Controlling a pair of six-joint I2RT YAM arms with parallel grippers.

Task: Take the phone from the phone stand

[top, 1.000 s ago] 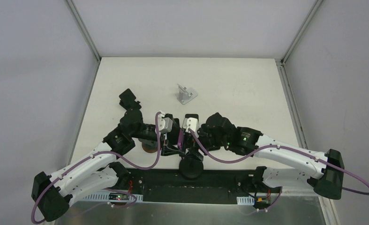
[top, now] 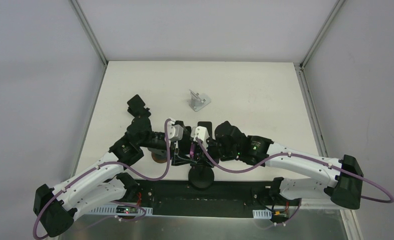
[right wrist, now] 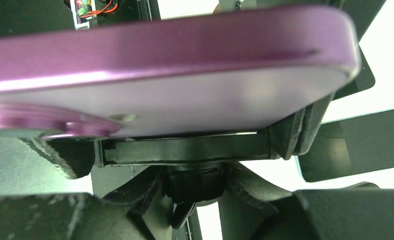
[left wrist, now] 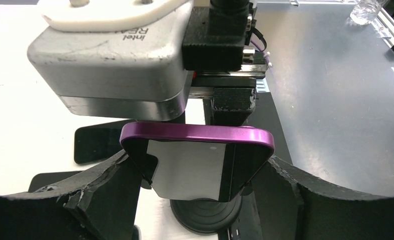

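Between the two wrists stands a purple-rimmed phone (top: 192, 150), mostly covered by the arms from above. In the left wrist view its glossy screen (left wrist: 187, 170) faces me, and the left gripper has a finger against each long side of it. The phone's purple edge (right wrist: 184, 47) and pale back fill the upper part of the right wrist view. Below that back is the stand's black bracket (right wrist: 189, 150). My right gripper closes round the stand's neck just under the bracket. The stand's round base (top: 201, 177) rests at the table's front edge.
Other dark phones lie flat on the table, one beside the left gripper and one (right wrist: 357, 145) at the right wrist view's edge. A silver stand (top: 198, 101) and a black stand (top: 137, 106) sit farther back. The table's right side is clear.
My right gripper has moved left towards the phone and stand. The round base has shifted slightly left. The left arm looks unmoved.
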